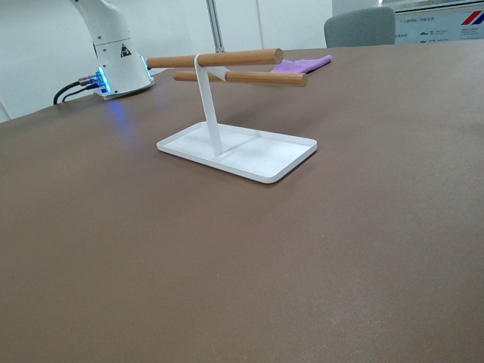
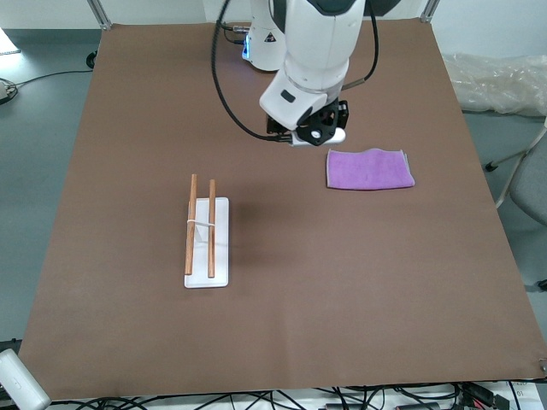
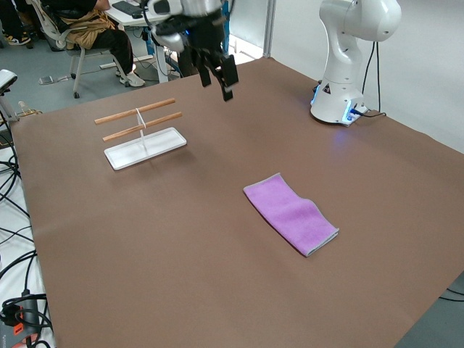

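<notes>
A white rack with two wooden bars (image 2: 211, 239) stands left of centre on the brown table in the left view; the top view (image 1: 249, 155) shows its white tray and upright. A purple cloth with a grey edge (image 2: 369, 169) lies to the right of it, also in the right view (image 3: 291, 216). My gripper (image 3: 216, 80) hangs in the air above the table between rack and cloth, toward the far side in the right view, touching neither. Its black fingers point down; whether they are open or shut I cannot tell.
The brown table (image 2: 342, 290) is otherwise clear. My white arm base (image 3: 335, 101) with cables is at the table's edge. Cables run along the outer edge, and a chair (image 2: 534, 179) stands beside the table.
</notes>
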